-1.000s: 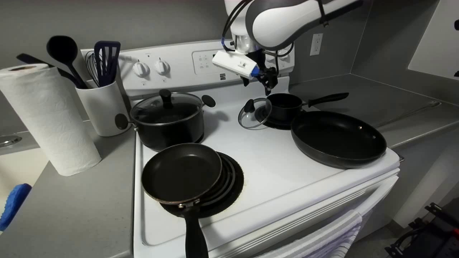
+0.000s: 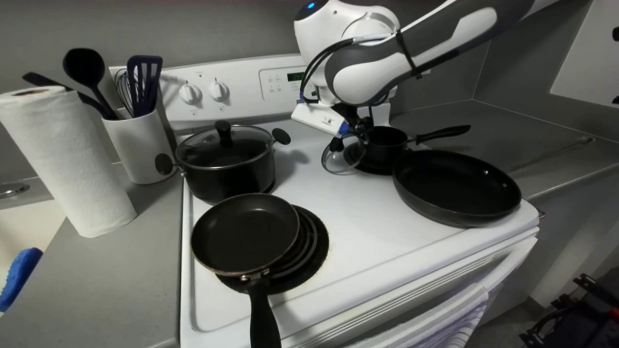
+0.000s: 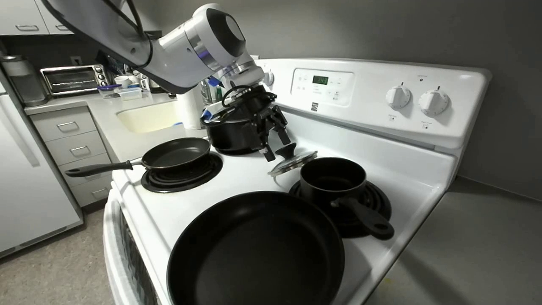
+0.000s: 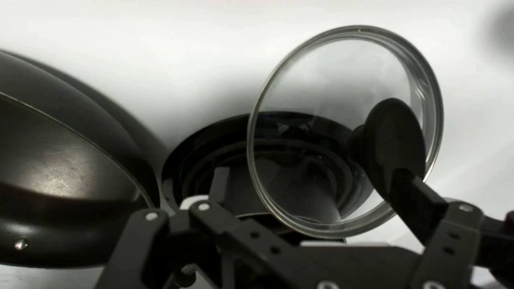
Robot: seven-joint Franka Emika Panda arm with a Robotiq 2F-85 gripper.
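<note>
A small glass lid [image 3: 296,162] leans tilted against the small black saucepan [image 3: 333,175], its black knob [image 3: 286,150] facing up and away from the pan. My gripper [image 3: 277,146] is open just above and beside that knob, with nothing held. In the wrist view the lid's clear glass [image 4: 318,86] shows the burner through it, and the knob [image 4: 392,144] lies close to the right-hand finger [image 4: 424,195]. Whether that finger touches the knob I cannot tell. Exterior view 1 shows the gripper [image 2: 355,130] partly overlapping the lid [image 2: 343,162] and saucepan [image 2: 387,142].
A large frying pan [image 2: 458,185] sits in front of the saucepan. To the left stand a lidded pot [image 2: 229,177] and a small skillet [image 2: 246,232] with its handle over the stove's front. The white stovetop's middle [image 2: 348,220] is bare; the control panel [image 3: 355,96] rises behind.
The gripper has come down from above the saucepan to the lid's knob. In exterior view 1, the lid and pans look unmoved.
</note>
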